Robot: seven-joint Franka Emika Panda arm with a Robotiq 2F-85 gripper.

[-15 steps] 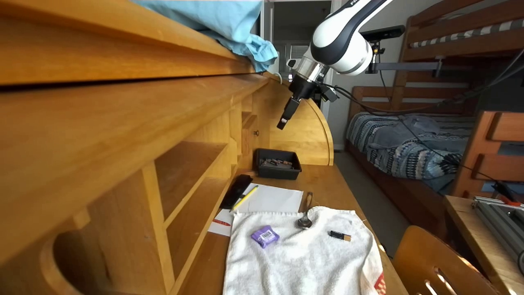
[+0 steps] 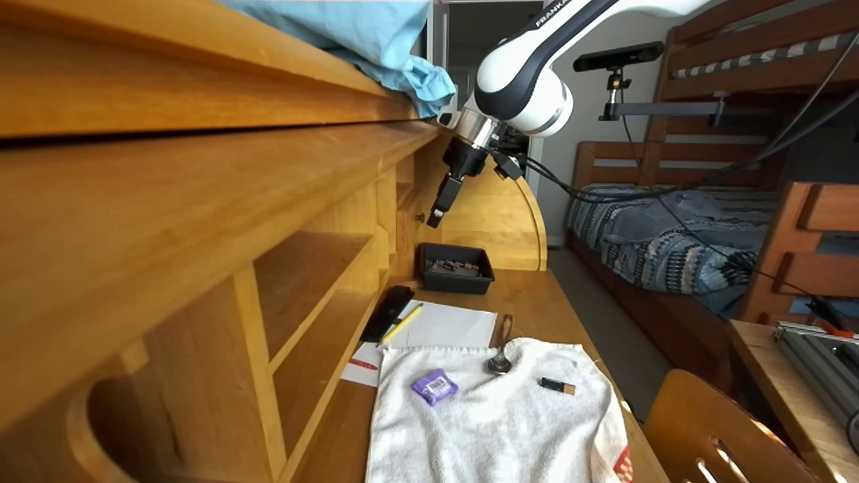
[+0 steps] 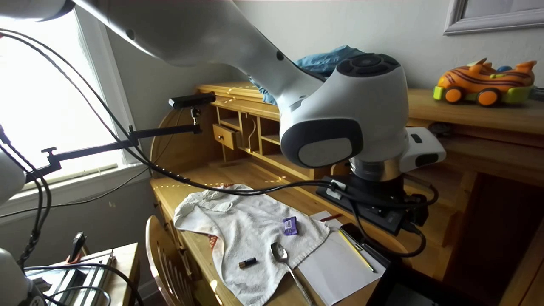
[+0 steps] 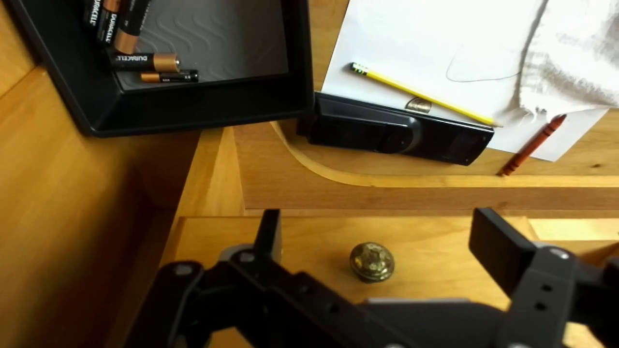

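Note:
My gripper is open, its two black fingers (image 4: 502, 249) wide apart with nothing held. Between them in the wrist view shows the round brass knob (image 4: 372, 261) of a small wooden drawer (image 4: 313, 238), lying beyond the fingertips; no contact shows. In exterior view 1 the gripper (image 2: 435, 217) hangs above the desk close to the cubbies, near the small drawer's brass knob. Exterior view 2 has the arm's wrist in front of that part of the desk, and the fingers are hidden there.
Batteries (image 4: 145, 62) lie in the tray. A black case (image 4: 400, 130), yellow pencil (image 4: 426, 95) and red crayon (image 4: 532, 145) lie by the paper (image 2: 451, 326). A purple packet (image 2: 435, 387), spoon (image 2: 499, 363) and battery (image 2: 557, 386) rest at the white towel (image 2: 491, 435). Cubby walls stand close.
The arm and gripper have moved left in exterior view 1, toward the cubbies, and slightly lower. Objects on the desk stay where they were.

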